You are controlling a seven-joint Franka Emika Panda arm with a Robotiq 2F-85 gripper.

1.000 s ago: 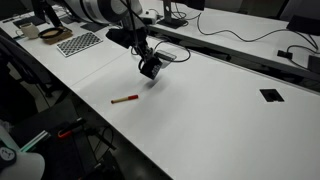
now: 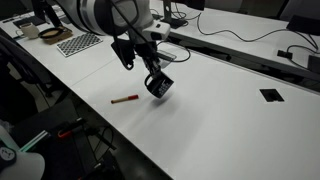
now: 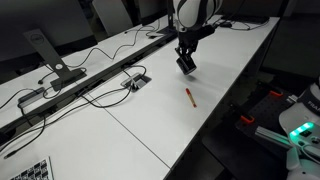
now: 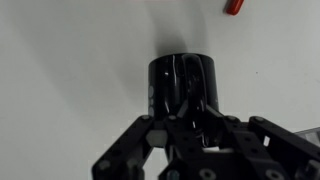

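Observation:
A glossy black cup (image 2: 159, 86) is held tilted over the white table, my gripper (image 2: 150, 69) shut on it. In the wrist view the dark cup (image 4: 182, 80) fills the middle, in front of the gripper. Exterior view 2 has the same cup (image 3: 185, 64) below the arm. Its lower edge is clear of the table. Its far side and the exact finger contact are hidden. An orange-red marker-like stick (image 2: 125, 99) lies flat on the table near the front edge, apart from the cup; one end of the stick (image 4: 234, 6) shows in the wrist view.
Black cables (image 2: 250, 38) and a monitor stand (image 3: 62, 76) sit along the back. A dark flat patch (image 2: 271, 95) lies on the right of the white table (image 2: 220, 120). Much of the table's middle and right is bare.
The cup and gripper have moved down and to the right in exterior view 1, toward the table's front. The orange-red stick has stayed in place.

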